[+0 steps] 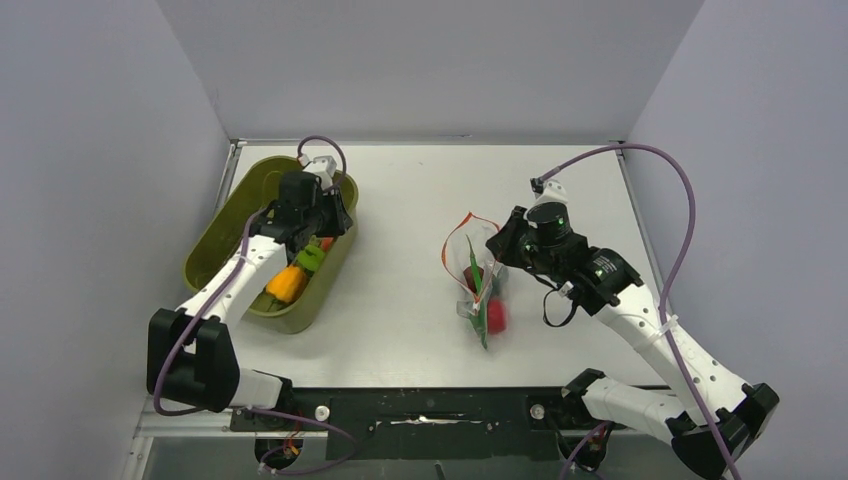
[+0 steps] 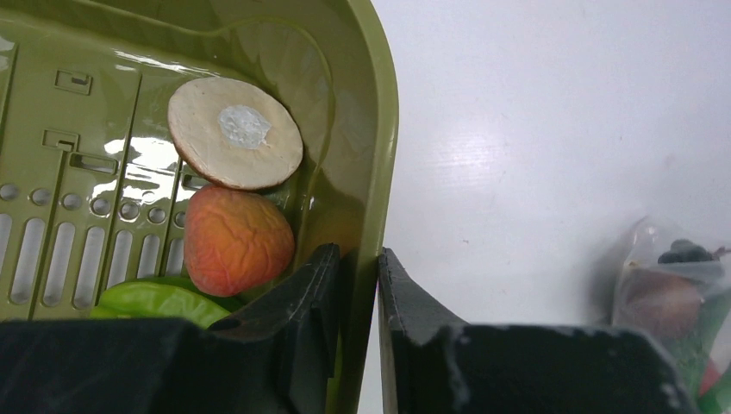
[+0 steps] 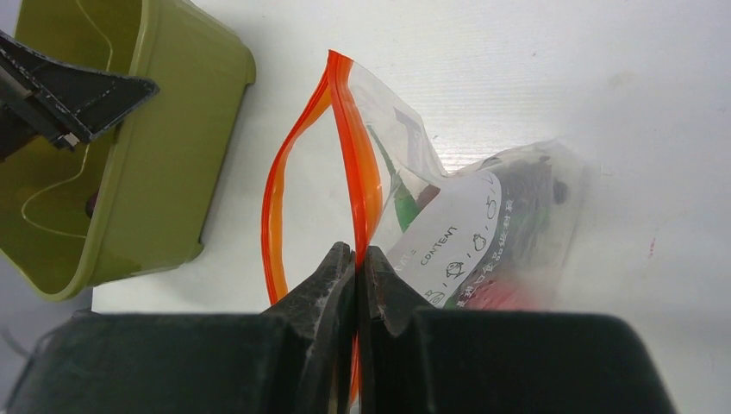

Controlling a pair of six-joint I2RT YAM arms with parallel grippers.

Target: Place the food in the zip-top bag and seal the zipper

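Observation:
A clear zip top bag with an orange-edged mouth lies right of the table's middle, a red item and green pieces inside. My right gripper is shut on one side of the bag's orange rim, while the far side bows away and leaves the mouth gaping. At the left stands an olive green basket of food. My left gripper is shut on the basket's right wall, one finger inside and one outside. In the left wrist view, a peach and a pale round slice lie in the basket.
A yellow pepper and green food sit in the basket's near end. Bare white table separates the basket from the bag. Grey walls close in the left, back and right.

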